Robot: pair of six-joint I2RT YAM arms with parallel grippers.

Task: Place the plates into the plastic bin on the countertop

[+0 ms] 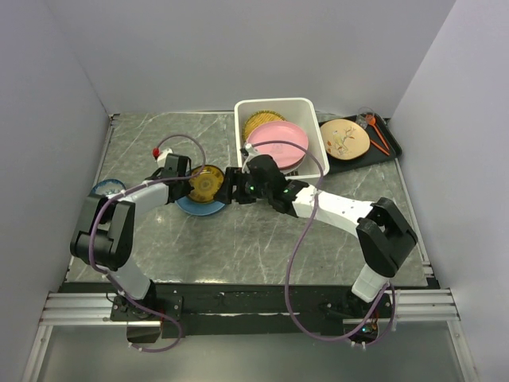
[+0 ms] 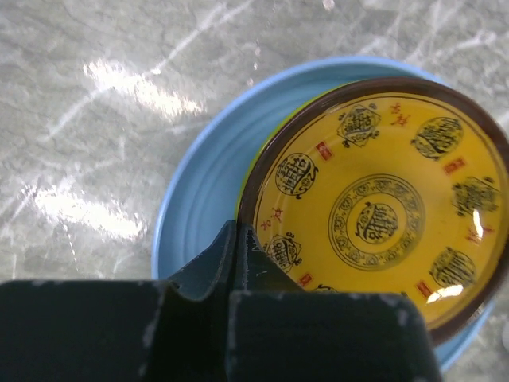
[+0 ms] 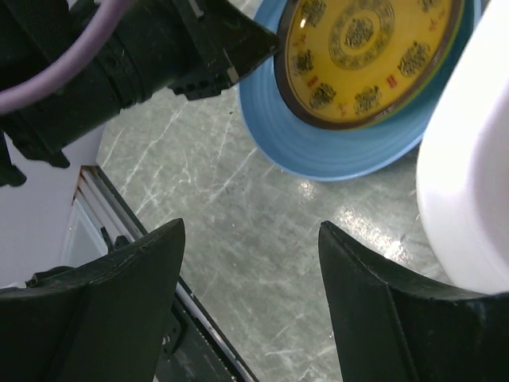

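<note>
A yellow patterned plate point(image 2: 374, 207) with a brown rim lies tilted in a blue plate point(image 2: 199, 183) on the counter. My left gripper is shut at the yellow plate's left rim; whether the rim is between its fingertips is hard to tell. My right gripper is part open just right of both plates, nothing between its fingers. The white plastic bin point(image 1: 246, 107) stands behind it, holding pink plates point(image 1: 274, 137) and a wicker-coloured round item point(image 1: 262, 118).
A black tray point(image 1: 350, 163) with a beige plate and utensils is at the back right. A small blue-patterned plate point(image 1: 108, 185) lies at the far left. The front middle of the counter is clear.
</note>
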